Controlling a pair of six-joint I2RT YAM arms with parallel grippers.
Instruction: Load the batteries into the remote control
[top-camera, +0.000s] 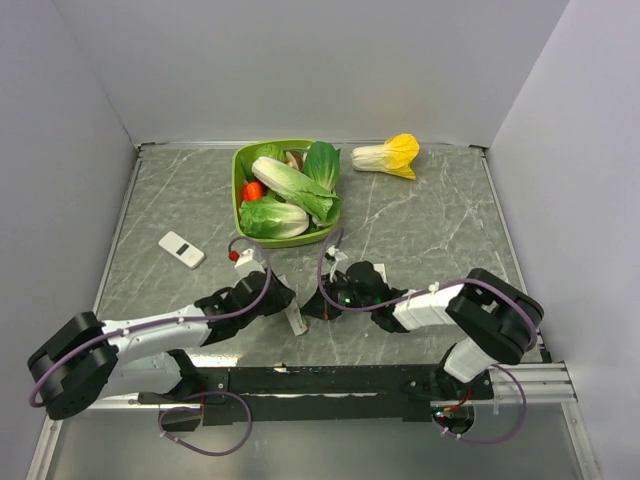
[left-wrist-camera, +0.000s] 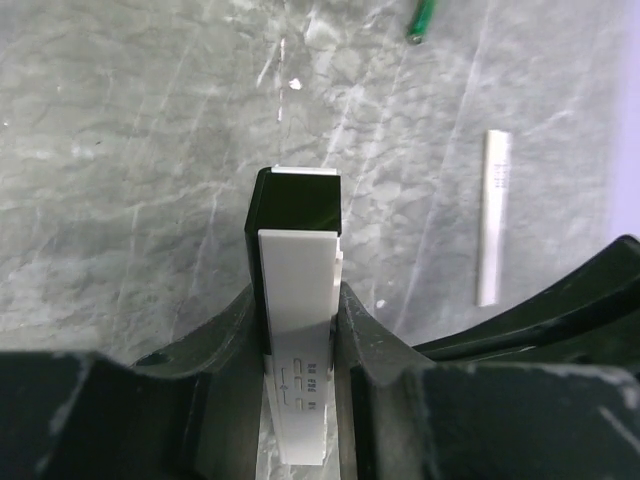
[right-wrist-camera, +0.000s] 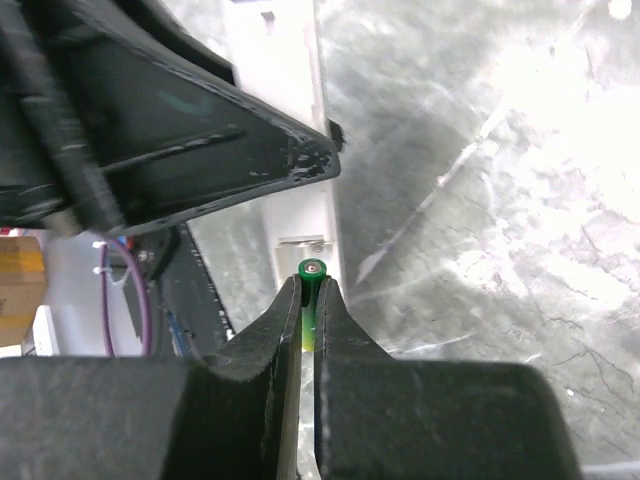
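My left gripper is shut on a white remote control (left-wrist-camera: 300, 360), which stands out between its fingers in the left wrist view; from above, the lower end of the remote (top-camera: 296, 320) shows below that gripper (top-camera: 284, 294). In the right wrist view the remote (right-wrist-camera: 300, 215) passes behind a dark left finger (right-wrist-camera: 220, 140). My right gripper is shut on a green battery (right-wrist-camera: 312, 275), its end showing in front of the remote's recessed part. Whether battery and remote touch, I cannot tell. Another green piece (left-wrist-camera: 422, 18) appears at the left wrist view's top edge.
A second white remote-like object (top-camera: 182, 249) lies at left. A slim white piece (left-wrist-camera: 493, 215) rests on the table. The green vegetable basket (top-camera: 238, 190) and a yellow-wrapped cabbage (top-camera: 388, 157) stand at the back. The table's right side is clear.
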